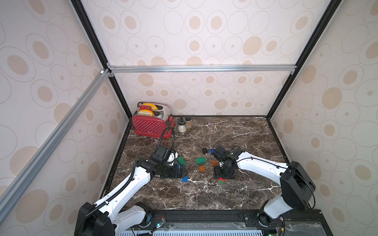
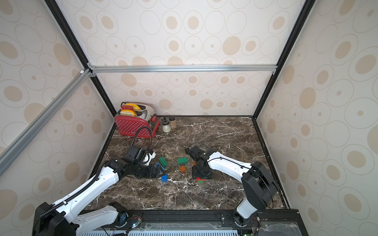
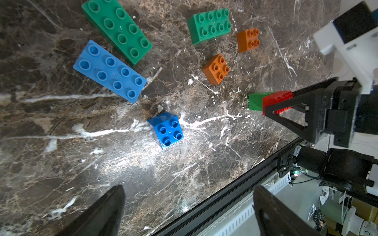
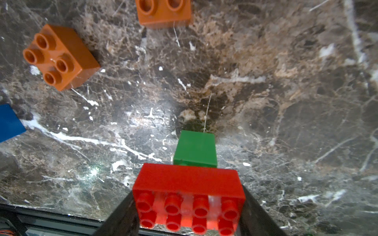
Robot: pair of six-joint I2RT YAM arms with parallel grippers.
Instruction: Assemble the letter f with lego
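A red eight-stud brick (image 4: 189,179), studs turned toward the right wrist camera, sits between the fingers of my right gripper, which is shut on it. Against its far side shows a green brick (image 4: 195,148); whether the two are joined I cannot tell. In the left wrist view the same red brick (image 3: 276,103) overlaps the green brick (image 3: 258,101). My left gripper is open and empty above the table. Ahead of its fingers lies a small blue brick with four studs.
A long blue brick (image 3: 110,70) and a long green brick (image 3: 118,29) lie left. Another green brick (image 3: 209,25) and two orange bricks, a nearer one (image 3: 216,69) and a farther one (image 3: 248,39), are mid-table. A red toaster (image 1: 151,122) stands at the back left.
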